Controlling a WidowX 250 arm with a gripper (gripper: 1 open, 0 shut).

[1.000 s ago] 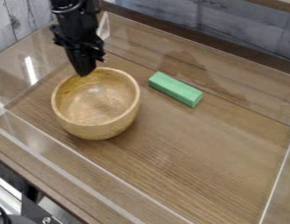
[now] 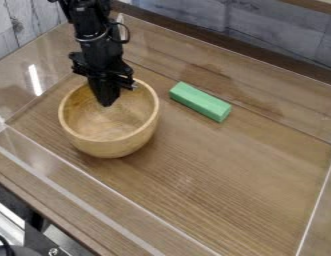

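Observation:
My black gripper [image 2: 109, 80] is at the back left rim of a round tan wooden bowl [image 2: 112, 130], fingers pointing down at or just inside the rim. Whether its fingers are open, or touch the rim, is hard to tell. The bowl looks empty. A green block [image 2: 200, 101] lies on the wooden table to the right of the bowl.
The table [image 2: 248, 190] has clear room to the right, at the front and behind the green block. Its left edge is close to the bowl, with dark floor beyond at the lower left.
My gripper has come lower and forward onto the bowl's back rim. The bowl and green block show little or no movement.

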